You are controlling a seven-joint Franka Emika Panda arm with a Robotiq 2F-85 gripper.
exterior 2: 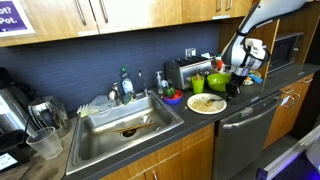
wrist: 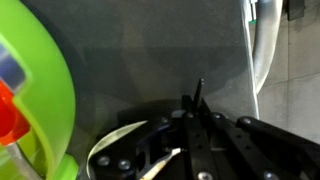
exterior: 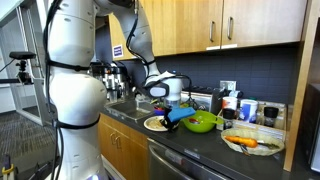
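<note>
My gripper hangs low over the dark counter, beside the plate and the green bowl. In the wrist view its black fingers are close together, and I make out no object between them; how far apart they stand is hard to tell. A pale round plate (exterior 2: 200,104) lies on the counter near the sink; in the wrist view the arm hides much of the plate's rim (wrist: 100,148). To the plate's right in exterior view 1 stands the green bowl (exterior: 204,124). Something red (wrist: 10,120) shows inside the bowl.
An oval platter (exterior: 262,149) with orange and yellow food lies to the right. The sink (exterior 2: 125,132) is on the plate's other side, and a toaster (exterior 2: 188,72) stands behind. Bare counter (exterior: 210,146) runs along the front edge.
</note>
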